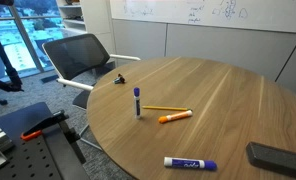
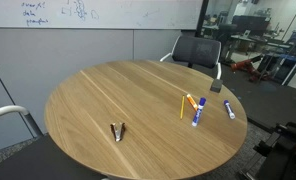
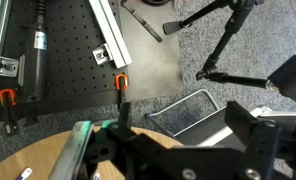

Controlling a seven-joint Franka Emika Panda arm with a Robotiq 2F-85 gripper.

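Observation:
On the round wooden table (image 1: 218, 95) a blue-capped marker (image 1: 138, 103) stands upright; exterior view 2 also has this upright marker (image 2: 198, 116). Beside it lie a yellow pencil (image 1: 166, 107) and an orange marker (image 1: 175, 117). A white and blue marker (image 1: 190, 163) rests nearer the front edge, left of a black eraser (image 1: 278, 160). My gripper shows in the wrist view with its dark fingers spread apart and nothing visible between them. Below it are a black work surface and floor, with only part of the wooden table.
A small dark object (image 2: 118, 131) lies on the table away from the markers. One chair (image 1: 78, 58) stands close to the table's edge. Clamps and metal rails (image 3: 108, 35) occupy the black surface (image 3: 73, 70). Much of the wooden tabletop is bare.

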